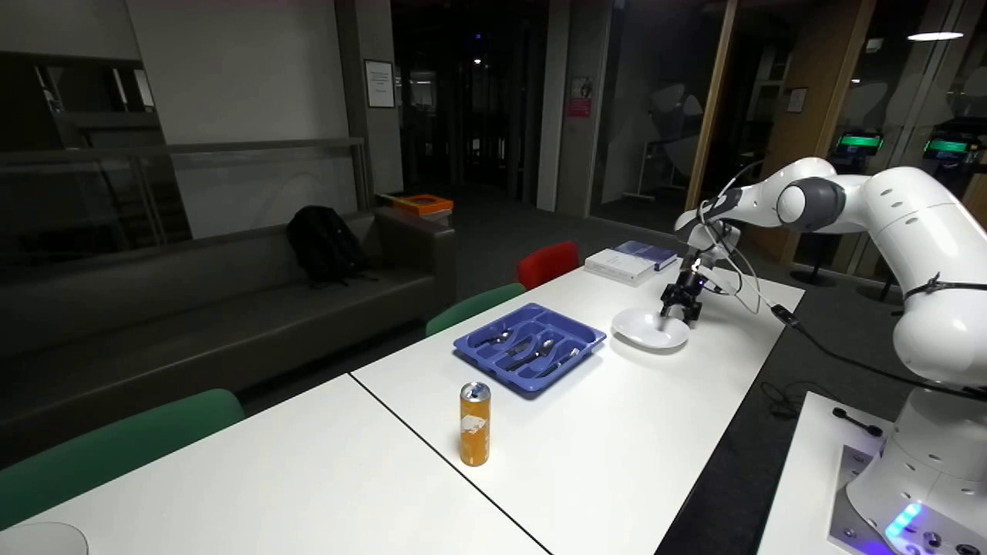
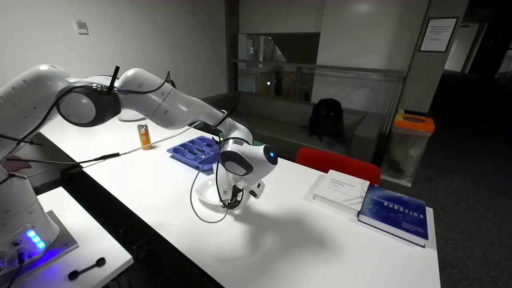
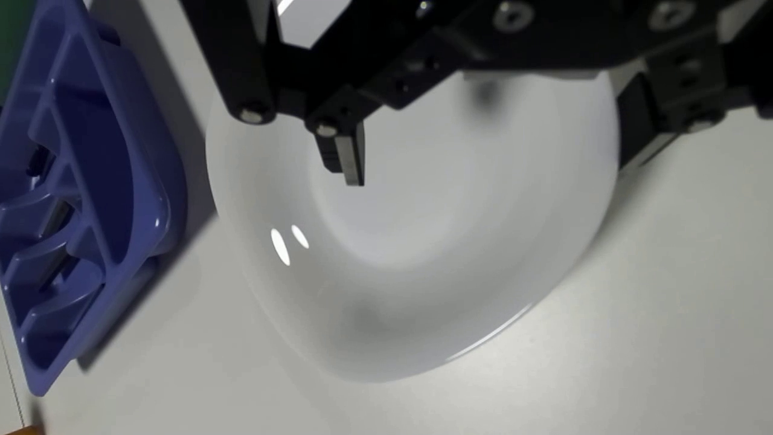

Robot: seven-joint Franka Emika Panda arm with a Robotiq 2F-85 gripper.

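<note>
A white plate (image 1: 645, 329) with a raised rim rests on the table. My gripper (image 1: 680, 311) is low at its far right side in exterior view 1. In the wrist view the gripper is open, its fingers wide apart over the plate (image 3: 406, 312). One finger (image 3: 351, 156) is above the plate's inside, while the other finger (image 3: 639, 123) is just outside the rim. Whether either touches the plate I cannot tell. In exterior view 2 the arm partly covers the plate (image 2: 206, 192).
A blue cutlery tray (image 1: 597, 338) with several utensils stands close beside the plate. An orange can (image 1: 474, 435) is upright nearer the camera. Two books, one white (image 2: 341, 191) and one blue (image 2: 393, 211), lie at the table's far end. Free table surrounds the plate's near side.
</note>
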